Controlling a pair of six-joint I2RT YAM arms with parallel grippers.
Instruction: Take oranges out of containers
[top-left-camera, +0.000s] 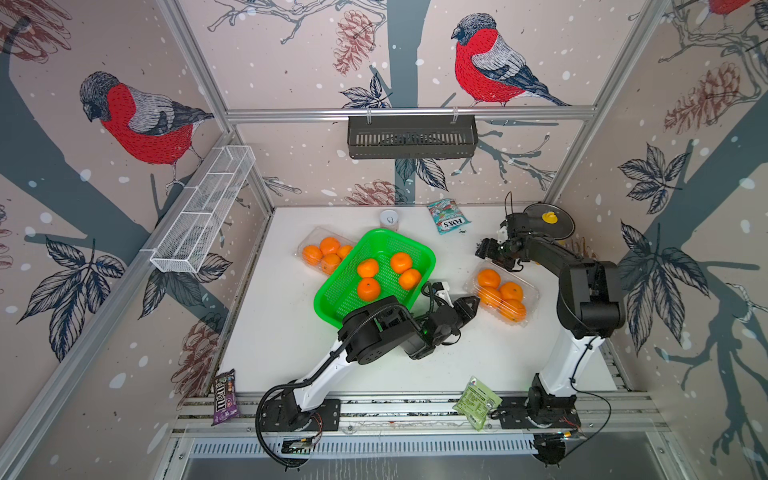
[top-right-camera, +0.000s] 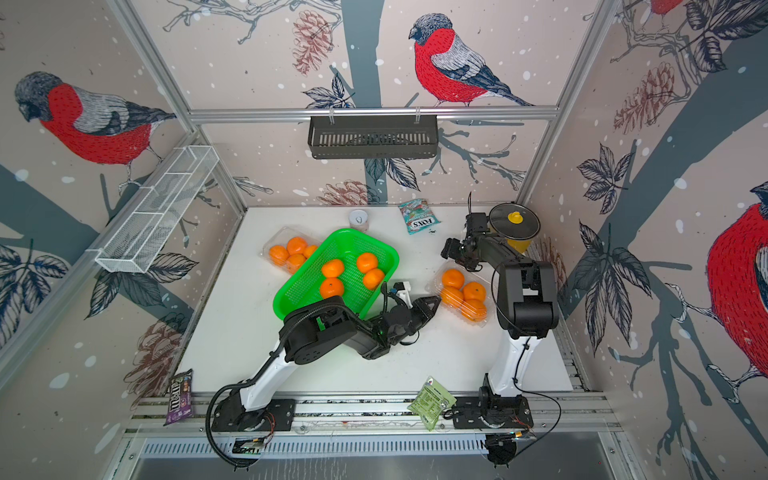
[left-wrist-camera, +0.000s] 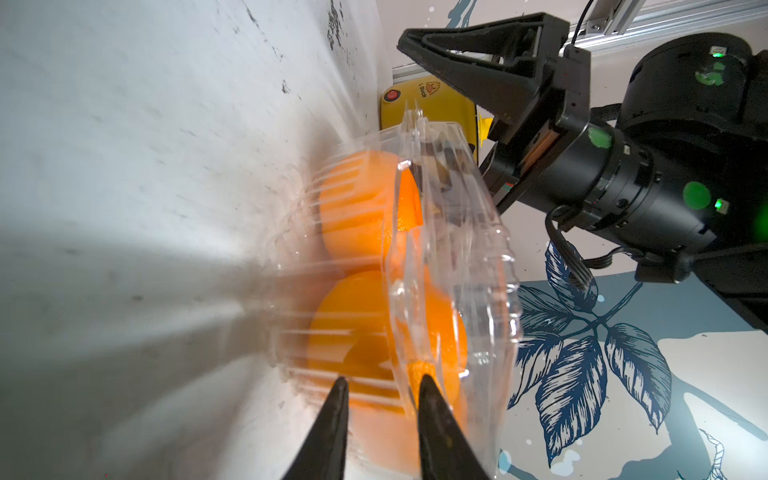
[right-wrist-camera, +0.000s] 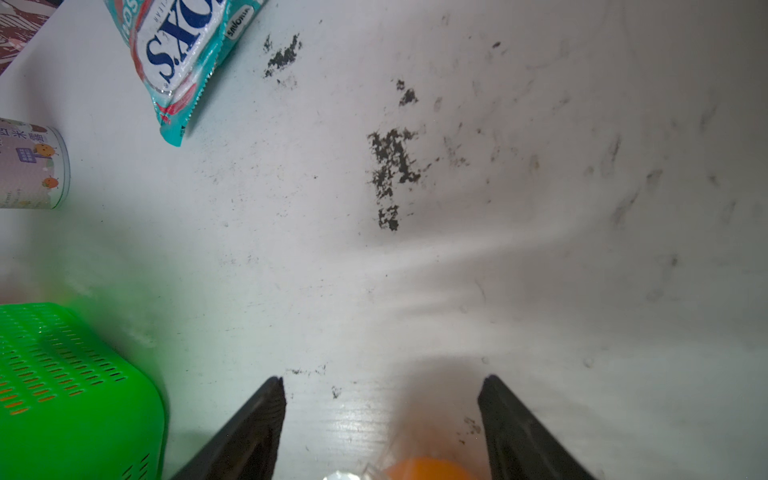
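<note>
A clear plastic container (top-left-camera: 524, 300) of oranges (top-left-camera: 489, 277) stands at the table's right. At its left side is my left gripper (top-left-camera: 468, 305); in the left wrist view its fingers (left-wrist-camera: 320, 436) are part open, low against the clear wall. My right gripper (top-left-camera: 489, 252) is at the container's far end. In the right wrist view its fingers (right-wrist-camera: 256, 428) stand apart, with clear plastic and an orange (right-wrist-camera: 432, 470) low between them; whether they grip the plastic is unclear. A second container (top-left-camera: 308, 240) holds oranges at the left.
A green basket (top-left-camera: 328, 300) with several oranges stands mid-table, partly under my left arm. Behind it are a can (top-left-camera: 389, 217) and a blue snack bag (top-left-camera: 448, 216). A lidded pot (top-right-camera: 512, 220) stands at the back right. The front of the table is mostly clear.
</note>
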